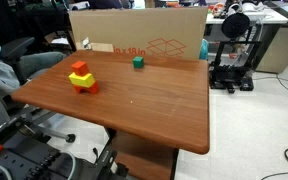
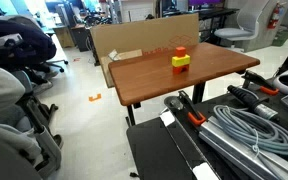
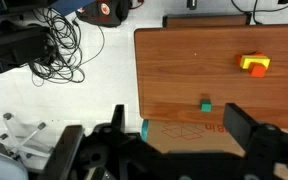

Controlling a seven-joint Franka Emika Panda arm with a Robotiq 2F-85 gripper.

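Note:
On the brown wooden table [image 1: 154, 100] stands a small stack of blocks. It has a red block [image 1: 80, 68] on top, a yellow block [image 1: 82, 80] below that and more red at the bottom. Farther back on the table, apart from the stack, is a green block [image 1: 138, 62]. From above, the wrist view has the yellow block [image 3: 250, 61] and red at the upper right, and the green block [image 3: 206, 105] lower down. My gripper is open high over the table, its dark fingers [image 3: 116, 120] spread wide with nothing between them. Neither exterior view shows it clearly.
A cardboard panel [image 1: 134, 32] stands along the table's far edge. A heap of black cables [image 3: 56, 48] lies on the floor beside the table. Most of the tabletop around the blocks is bare.

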